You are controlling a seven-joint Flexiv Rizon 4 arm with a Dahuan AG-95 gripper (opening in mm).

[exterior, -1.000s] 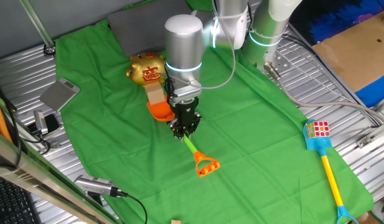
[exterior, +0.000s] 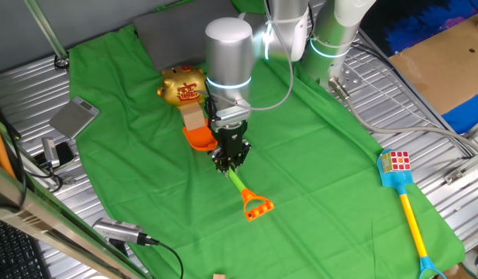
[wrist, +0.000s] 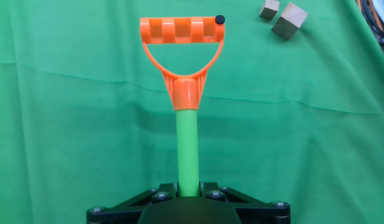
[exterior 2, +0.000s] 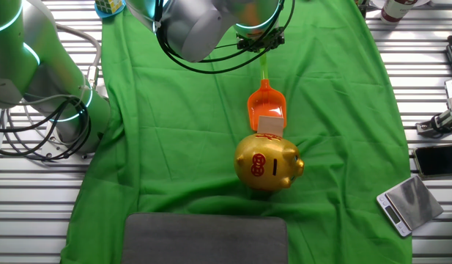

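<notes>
A toy shovel with an orange scoop (exterior 2: 267, 101), a green shaft (wrist: 188, 146) and an orange D-shaped handle (wrist: 182, 31) lies over the green cloth. My gripper is shut on the shaft, with a finger close against each side of it. Seen from exterior view 1, the gripper (exterior: 230, 164) points down between the scoop and the handle (exterior: 258, 208). At the scoop's front edge is a tan block (exterior 2: 270, 125), right against a golden piggy bank (exterior 2: 264, 163). Whether the block rests in the scoop or on its lip, I cannot tell.
A blue and yellow shovel (exterior: 410, 217) bearing a puzzle cube (exterior: 395, 161) lies at the right edge. Two small blocks (wrist: 289, 20) sit beyond the handle. A scale (exterior 2: 409, 205) and a dark grey mat (exterior 2: 205, 238) lie near the cloth's borders.
</notes>
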